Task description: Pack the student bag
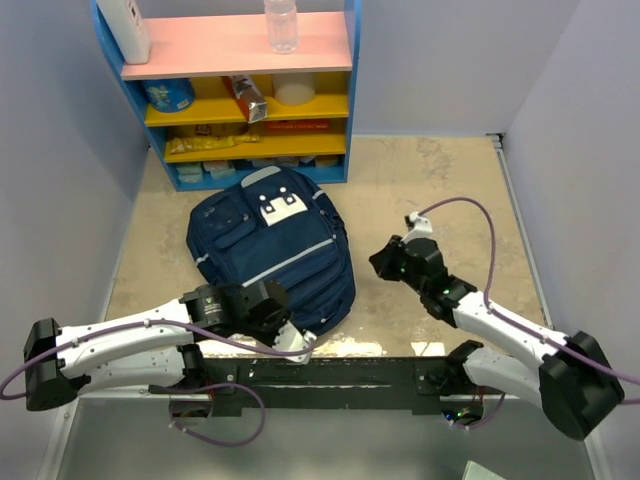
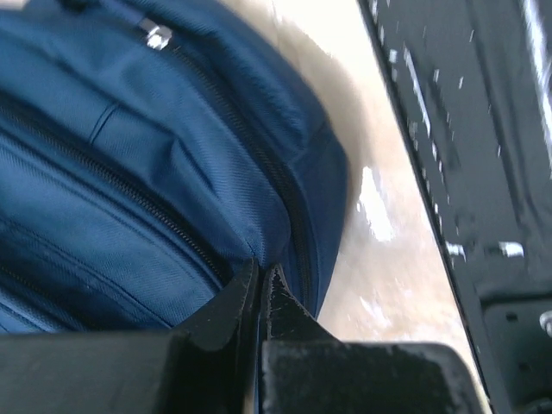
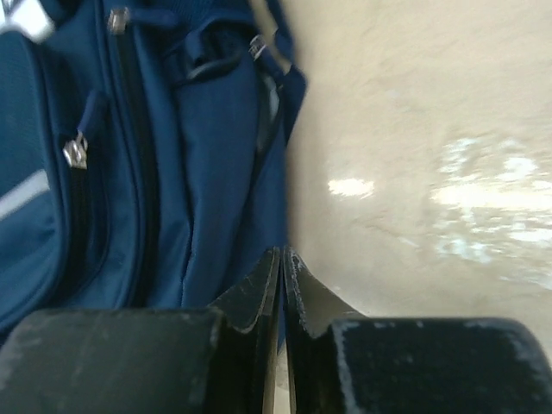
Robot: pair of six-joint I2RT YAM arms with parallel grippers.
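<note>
The navy student bag [image 1: 270, 240] lies on the light table in front of the shelf, its top tilted to the left. My left gripper is shut at the bag's lower end, against the fabric; whether cloth is pinched between its fingers is unclear. In the left wrist view a zip runs along the bag [image 2: 172, 164] beside it. My right gripper is to the right of the bag in the top view; in the right wrist view its fingertips appear close together near the bag's side [image 3: 172, 172], with zip pulls visible.
A blue shelf unit with pink top [image 1: 210, 45] and yellow shelves stands at the back, holding bottles, a tub and packets. The table [image 1: 440, 170] is clear on the right. A dark strip [image 1: 320, 380] borders the front edge, and walls stand at both sides.
</note>
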